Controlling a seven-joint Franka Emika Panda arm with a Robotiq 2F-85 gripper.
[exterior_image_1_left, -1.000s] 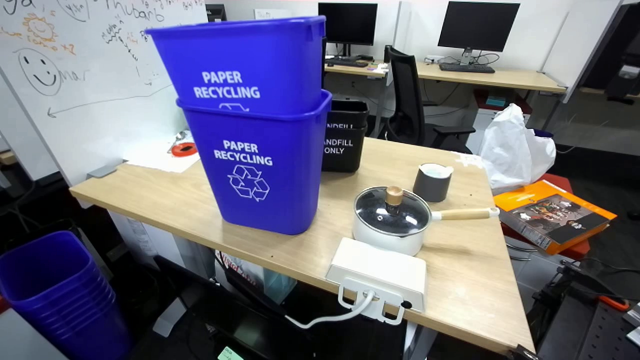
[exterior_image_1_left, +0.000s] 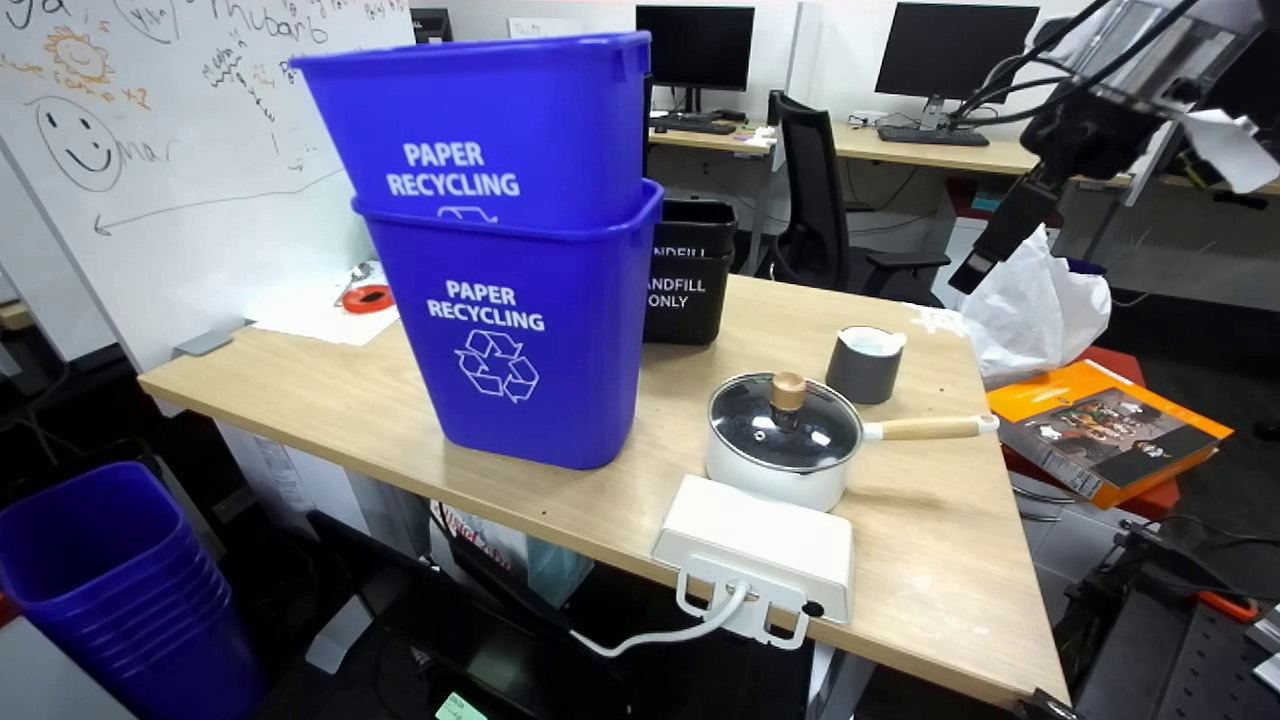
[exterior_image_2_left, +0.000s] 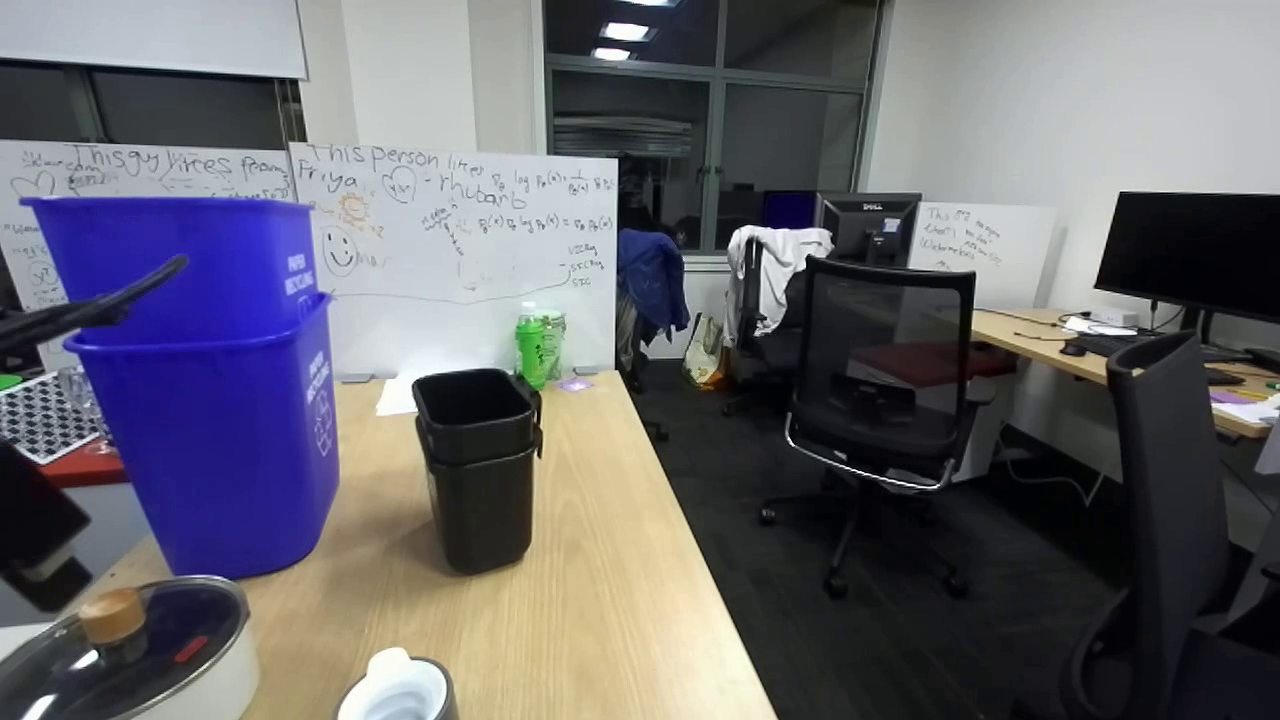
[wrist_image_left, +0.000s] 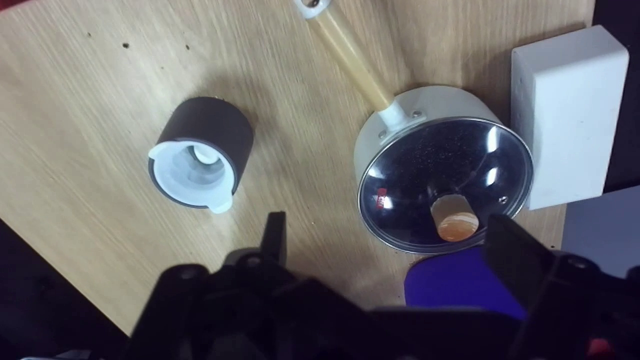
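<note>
A white saucepan (exterior_image_1_left: 774, 475) stands on the wooden table, its dark glass lid (wrist_image_left: 441, 162) on top and a wooden knob (exterior_image_1_left: 788, 390) at the lid's centre. Its pale wooden handle (wrist_image_left: 354, 60) points toward the table's right end in exterior view 1. A dark grey cup (exterior_image_1_left: 864, 365) with a white inner lining stands upright beside the pan. My gripper is open, its fingers wide apart with nothing held between them. In exterior view 1 the gripper (exterior_image_1_left: 981, 266) hangs in the air above and beyond the cup.
Stacked blue paper recycling bins (exterior_image_1_left: 540, 324) stand left of the pan, with black landfill bins (exterior_image_1_left: 686, 294) behind. A white box (exterior_image_1_left: 762, 540) with a cable sits at the table's front edge. An orange box (exterior_image_1_left: 1104, 420) and white bag (exterior_image_1_left: 1032, 306) lie off the right end.
The arm and gripper have come into exterior view 1 from the upper right, reaching in over the table's right end. The pan, cup and bins have stayed where they were.
</note>
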